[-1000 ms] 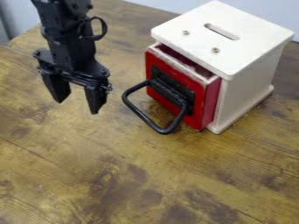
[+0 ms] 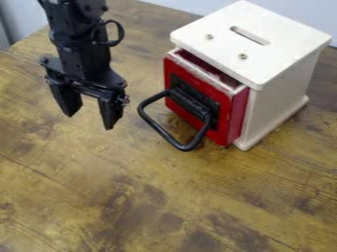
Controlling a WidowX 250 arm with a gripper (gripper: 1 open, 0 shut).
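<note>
My black gripper (image 2: 86,108) hangs over the wooden table at the upper left, its fingers spread open with nothing between them. To its right stands a white wooden box (image 2: 271,89) with a slot and screws on top. The box has a red front drawer, partly pulled out, with a black looped handle (image 2: 158,129) sticking out toward my gripper. The handle is apart from the fingers.
The wooden table (image 2: 132,202) is clear across the front and lower left. A pale wall edge shows at the back corners. The box takes up the upper right.
</note>
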